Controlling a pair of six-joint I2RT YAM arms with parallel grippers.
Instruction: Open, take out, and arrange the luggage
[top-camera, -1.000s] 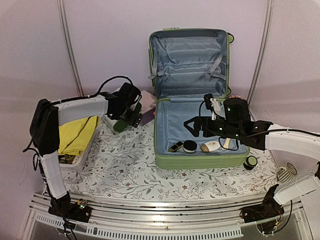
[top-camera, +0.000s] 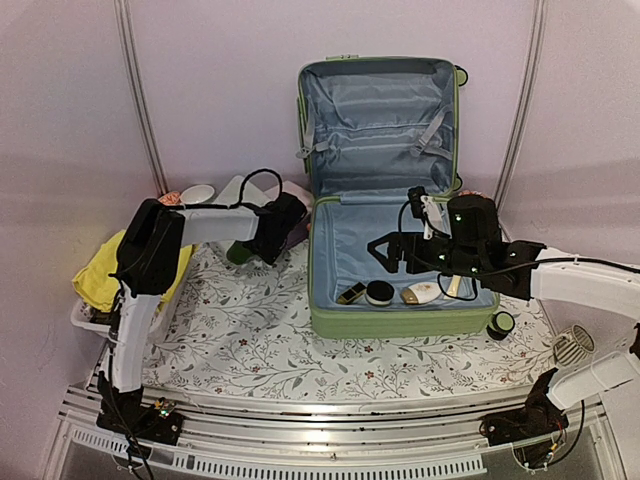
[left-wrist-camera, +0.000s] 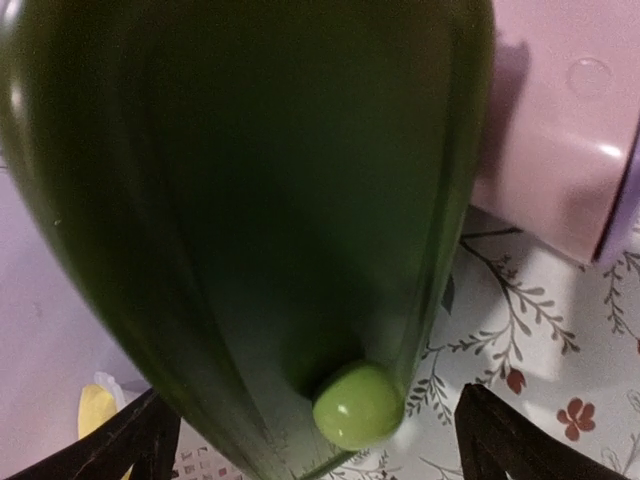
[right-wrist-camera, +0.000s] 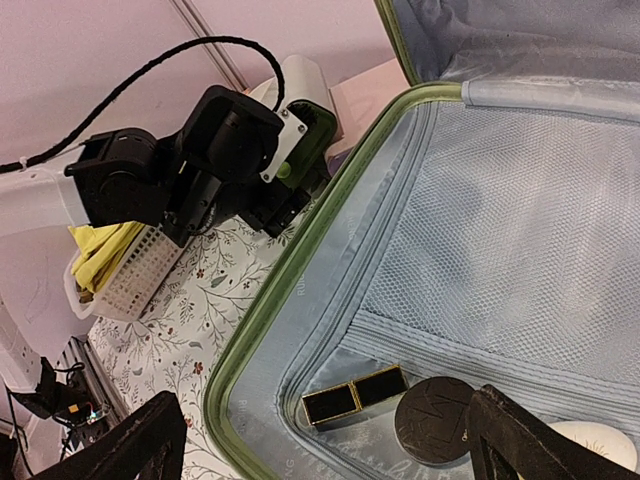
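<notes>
The green suitcase (top-camera: 400, 320) stands open, lid up, holding a dark compact (right-wrist-camera: 330, 405), a round black tin (right-wrist-camera: 430, 420), a cream bottle (top-camera: 420, 293) and a pale tube. My left gripper (top-camera: 262, 255) is at a dark green object (left-wrist-camera: 280, 160) left of the suitcase, which fills much of the left wrist view between and above its open fingers; a pink box (left-wrist-camera: 550, 120) is beside it. My right gripper (top-camera: 393, 255) hangs open over the suitcase interior, nothing between its fingers.
A white basket (right-wrist-camera: 135, 285) with yellow cloth (top-camera: 100, 275) stands at the left. A white dish (top-camera: 197, 194) is behind the left arm. A dark jar (top-camera: 501, 325) and a striped mug (top-camera: 572, 345) lie to the right. The front middle of the table is clear.
My left gripper and arm have moved to the right, toward the suitcase, over the green object. The right arm has not moved.
</notes>
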